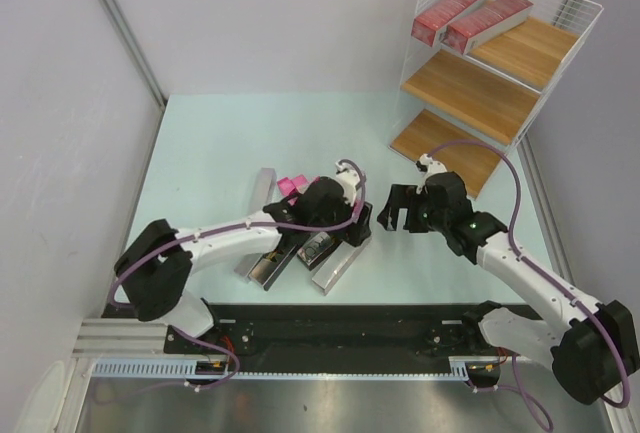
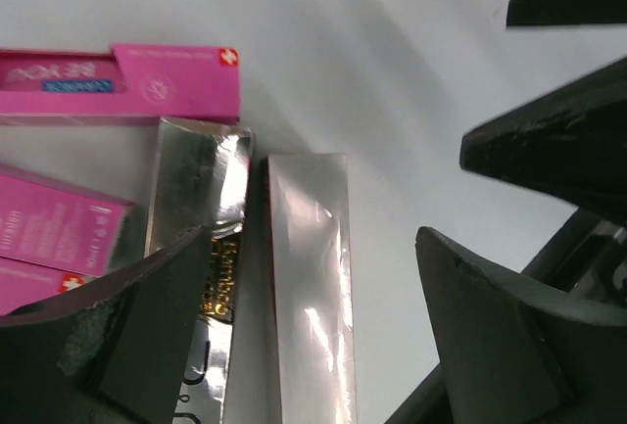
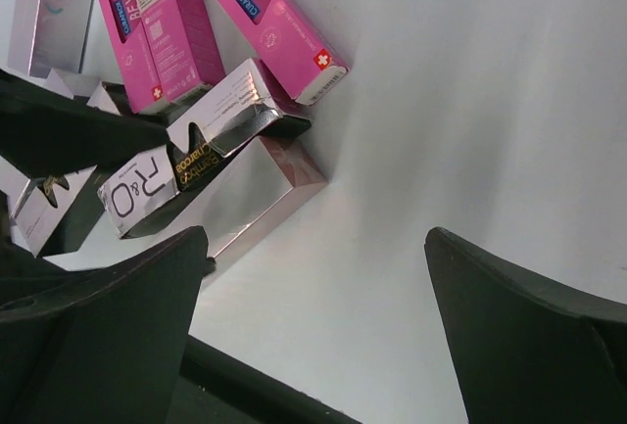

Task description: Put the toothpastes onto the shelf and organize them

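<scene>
Toothpaste boxes lie loosely grouped on the table: a silver box (image 1: 335, 273) at the right of the group, a silver-and-black box (image 3: 147, 184) beside it, pink boxes (image 2: 118, 86) behind. My left gripper (image 1: 355, 221) hangs low over the silver boxes; in the left wrist view it (image 2: 323, 297) has its fingers apart above the plain silver box, nothing held. My right gripper (image 1: 402, 208) stands open to the right of the group, over bare table.
The wire shelf with wooden boards (image 1: 465, 93) stands at the back right, two red boxes (image 1: 448, 15) on its top. The table's back left and front right are clear.
</scene>
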